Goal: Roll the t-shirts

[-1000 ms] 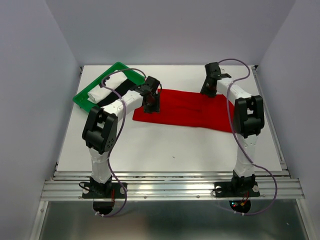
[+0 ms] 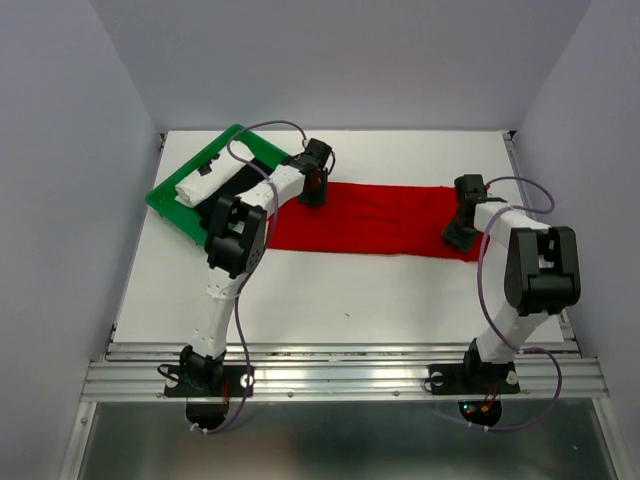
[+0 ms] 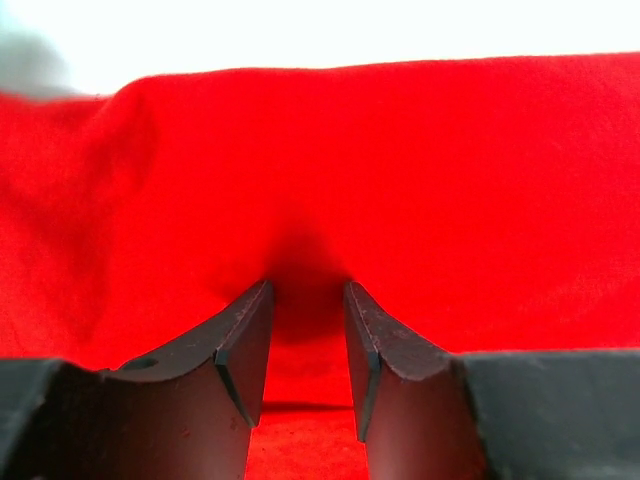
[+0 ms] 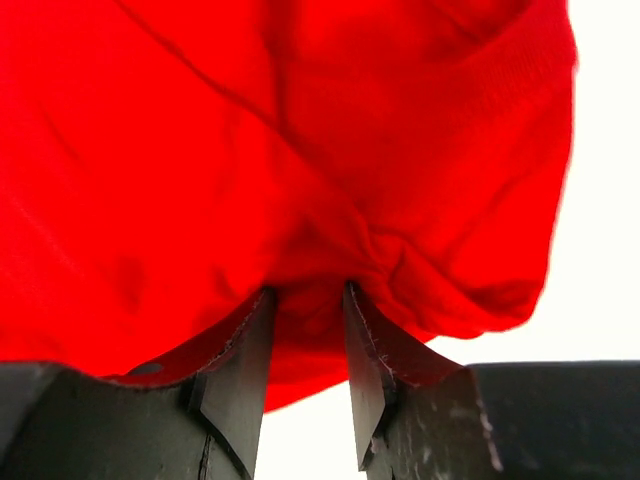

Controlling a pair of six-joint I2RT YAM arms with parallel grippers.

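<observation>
A red t-shirt (image 2: 360, 220) lies folded into a long flat band across the middle of the white table. My left gripper (image 2: 315, 200) is low over its left part, fingers open; in the left wrist view the red cloth (image 3: 330, 180) spreads beneath the fingertips with a soft shadow between them. At the right end of the shirt, my right gripper (image 2: 458, 238) stands open too. Creased red cloth (image 4: 320, 230) lies around and between its fingertips in the right wrist view, near the shirt's edge. Whether either gripper touches the cloth, I cannot tell.
A green basket (image 2: 168, 213) sits at the back left beside the left arm, with a rolled white cloth (image 2: 213, 173) and a black cloth (image 2: 240, 182) inside. The table (image 2: 350, 300) is bare in front of the shirt and behind it.
My right gripper has gone from the shirt's back edge to its right end, lower and nearer the front. The left gripper moved to the back right. The shirt stayed about where it was.
</observation>
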